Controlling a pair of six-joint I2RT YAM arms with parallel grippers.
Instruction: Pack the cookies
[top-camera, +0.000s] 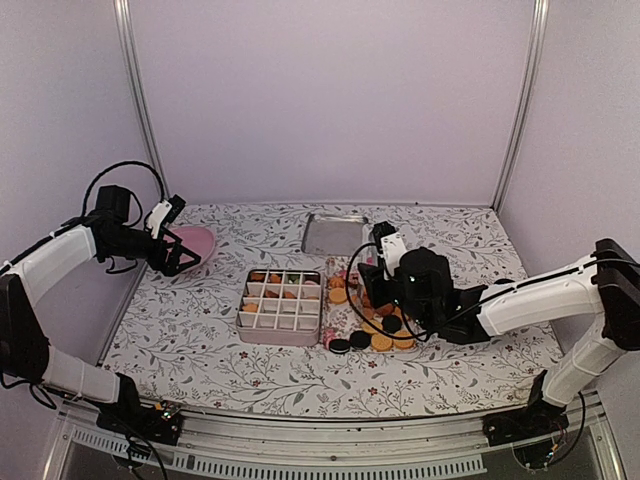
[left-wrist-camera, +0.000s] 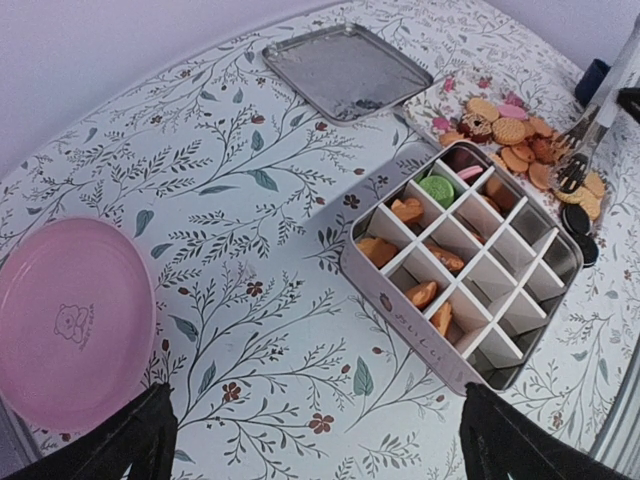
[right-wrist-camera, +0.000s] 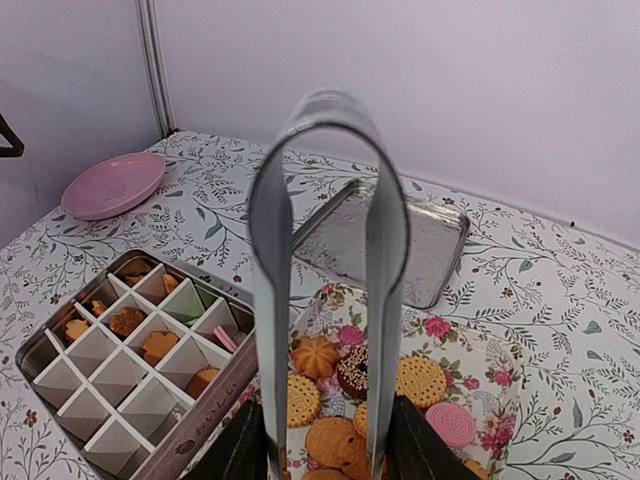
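A divided box (top-camera: 279, 332) sits mid-table, some compartments holding cookies, others empty. To its right, loose cookies lie on a floral mat (right-wrist-camera: 497, 373): orange, dark, pink (right-wrist-camera: 451, 425) and patterned ones. My right gripper holds open metal tongs (right-wrist-camera: 271, 300) over these cookies, with an orange cookie (right-wrist-camera: 331, 441) visible between the tong arms; whether they touch it I cannot tell. My left gripper (top-camera: 170, 258) is open at the left, above the pink plate (left-wrist-camera: 75, 320), with nothing between its fingers.
A metal tray (left-wrist-camera: 345, 75) lies behind the mat and box. A dark mug (left-wrist-camera: 593, 80) stands at the right. The table between plate and box is clear, as is the front left.
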